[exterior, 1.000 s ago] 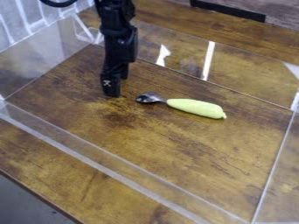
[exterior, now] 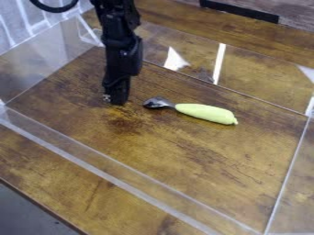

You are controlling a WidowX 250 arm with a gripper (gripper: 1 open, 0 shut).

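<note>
My black gripper (exterior: 116,95) reaches down to the wooden floor of a clear-walled enclosure, left of centre. It looks shut, with nothing visible between its fingers. Just to its right, apart from it, lies a dark metal spoon (exterior: 160,103). A pale yellow-green corn cob (exterior: 207,114) lies right of the spoon, its left end at the spoon's handle; whether the two are joined I cannot tell.
Clear walls (exterior: 86,151) edge the wooden area on the sides. The front and right parts of the floor (exterior: 172,174) are bare. A dark bar (exterior: 245,14) sits at the back.
The gripper has shifted very slightly and its fingertips sit a little differently. The spoon and the corn have not moved.
</note>
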